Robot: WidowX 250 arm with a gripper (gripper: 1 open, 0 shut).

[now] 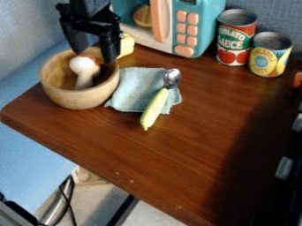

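Note:
The black gripper hangs at the top left, over a wooden bowl. In the bowl lies a white mushroom-like object with a reddish top, close below the fingers. Whether the fingers are open is hard to tell from this view. A spoon with a yellow handle rests on a light blue cloth right of the bowl. A yellow item is partly hidden behind the gripper.
A teal toy microwave stands at the back. A tomato sauce can and a yellow can stand right of it. The front of the wooden table is clear, with its edge at the left.

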